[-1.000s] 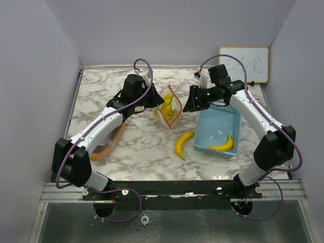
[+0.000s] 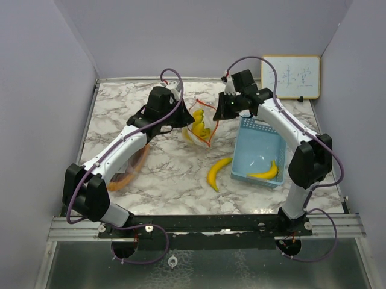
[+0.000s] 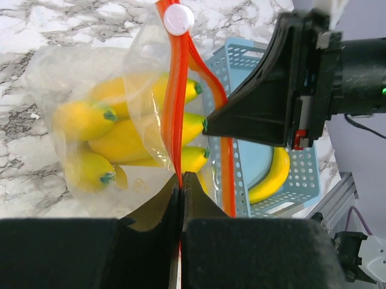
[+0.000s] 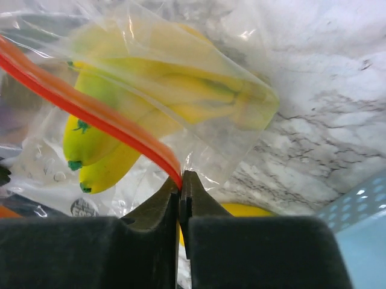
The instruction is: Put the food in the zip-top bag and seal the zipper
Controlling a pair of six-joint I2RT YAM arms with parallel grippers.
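Observation:
The clear zip bag (image 2: 208, 109) stands with its red-rimmed mouth gaping in the top view, several yellow bananas (image 3: 123, 135) inside it. On one side of the mouth my left gripper is shut on the red zipper edge (image 3: 176, 102), near but below the white slider (image 3: 179, 20). Across the mouth, my right gripper is shut on the other red edge (image 4: 99, 117), the thin strip running in between its fingertips. One banana (image 2: 218, 173) lies loose on the table, left of the blue basket.
A blue basket (image 2: 241, 150) with one banana (image 2: 265, 171) in it stands at the right. A whiteboard (image 2: 291, 75) is at the back right. An orange-rimmed bag (image 2: 123, 179) lies partly under the left arm. The front middle is clear.
My right gripper has moved left and shut onto the bag's right edge, drawing the mouth wider. The left arm has kept its place. The loose banana shifted slightly earlier.

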